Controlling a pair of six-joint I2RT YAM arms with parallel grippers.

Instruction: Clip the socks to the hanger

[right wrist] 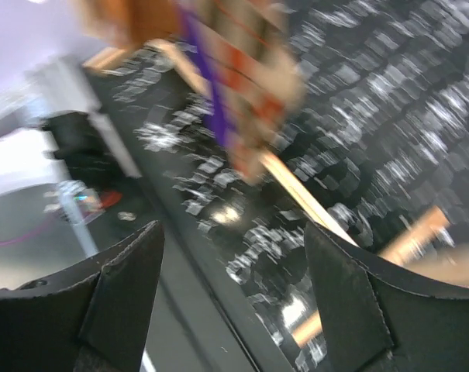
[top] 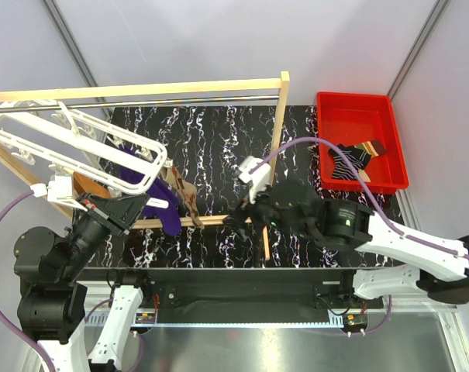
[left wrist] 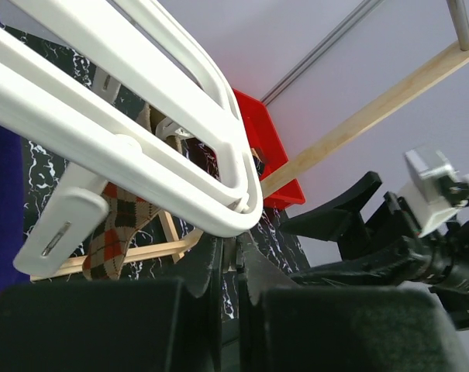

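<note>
The white hanger (top: 87,143) hangs from a metal rod, and my left gripper is shut on its near corner. From the hanger droop a purple sock (top: 170,221), a brown checked sock (top: 186,191) and an orange piece (top: 87,186), partly covered by the hanger. In the left wrist view the top of the checked sock (left wrist: 122,229) meets a white clip (left wrist: 170,129); how firmly it is pinched cannot be told. My right gripper is open, empty between its fingers, right of the checked sock and apart from it.
A red bin (top: 393,147) at the right holds a black striped sock (top: 344,163) and a brown one (top: 371,147). The rack's wooden post (top: 280,116) stands between bin and hanger, close to my right arm. Dark marbled table shows between them.
</note>
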